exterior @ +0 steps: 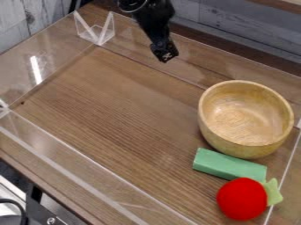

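Note:
The black robot arm reaches down from the top of the view to its gripper (165,53), which hovers over the back middle of the wooden table (100,114); its fingers are small and dark, with nothing visible held. A tan bowl (245,119) sits at the right. In front of it lie a green block (228,166) and a red round object (241,199), with a light green piece (273,191) beside the red one.
A clear plastic piece (94,28) stands at the back left. Clear strips run along the left and front of the table. The middle and left of the tabletop are free.

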